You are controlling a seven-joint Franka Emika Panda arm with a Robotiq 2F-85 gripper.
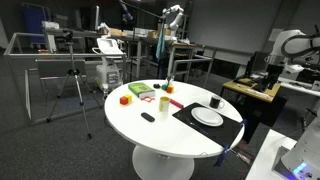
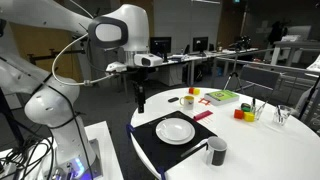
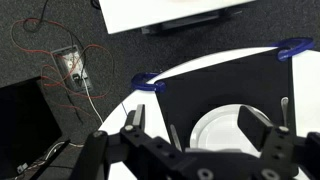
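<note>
My gripper [image 2: 140, 104] hangs high at the near edge of the round white table [image 1: 130, 120], clear of everything on it. In the wrist view its dark fingers [image 3: 133, 137] stand wide apart, so it is open, and nothing is held. Below lies a black mat [image 3: 210, 88] at the table edge, bearing a white plate [image 3: 212, 128], partly hidden by the gripper. Thin utensils lie either side of the plate, one [image 3: 284, 110] clearly to its right. Two blue clamp-like pieces [image 3: 143, 81] sit at the mat's outer corners.
A mug [image 2: 216, 152] and a yellow cup [image 1: 164, 104] stand near the mat. A green book [image 1: 140, 89], a red block [image 1: 125, 100] and a black object [image 1: 148, 117] lie farther over. Cables run across the floor beside the table.
</note>
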